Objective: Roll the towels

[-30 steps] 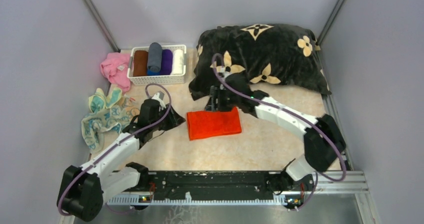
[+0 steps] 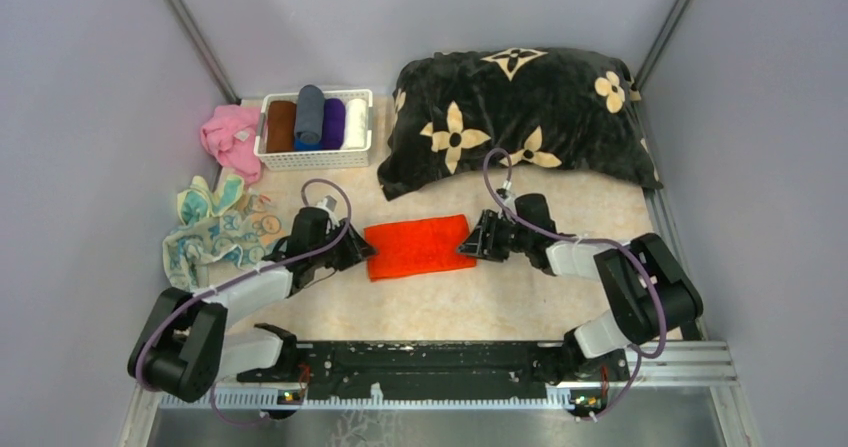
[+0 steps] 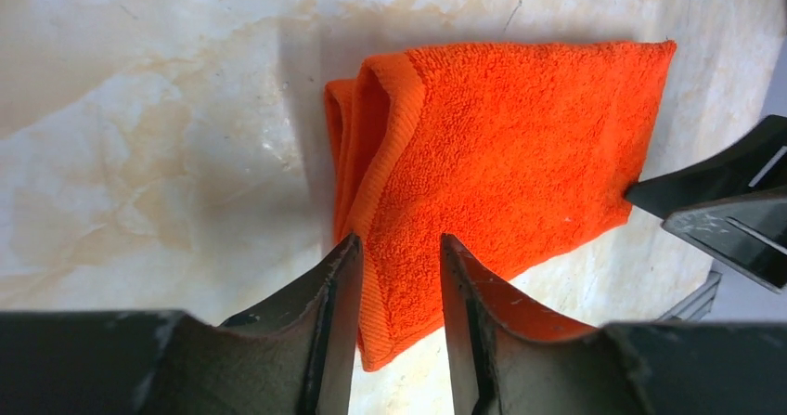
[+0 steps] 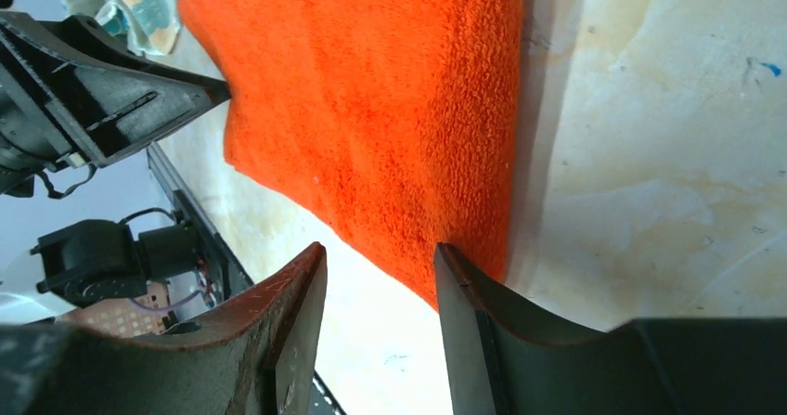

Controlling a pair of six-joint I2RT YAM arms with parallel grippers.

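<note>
An orange-red towel (image 2: 417, 247) lies folded in a rectangle on the table, between my two grippers. In the left wrist view its layered folded edge (image 3: 380, 155) runs just beyond the fingertips of my left gripper, which stand a little apart at that end. My right gripper stands open at the towel's other end, its fingertips over or beside the corner; whether they touch it I cannot tell. The right gripper's fingers also show at the right of the left wrist view.
A white basket (image 2: 312, 159) holds several rolled towels at the back left. Pink (image 2: 230, 137) and patterned (image 2: 210, 237) cloths lie loose at the left. A large dark patterned blanket (image 2: 520, 117) fills the back right. The table's front is clear.
The right arm has swung right and down to the towel's right end. The left gripper moved onto the towel's left end. The towel has shifted slightly left.
</note>
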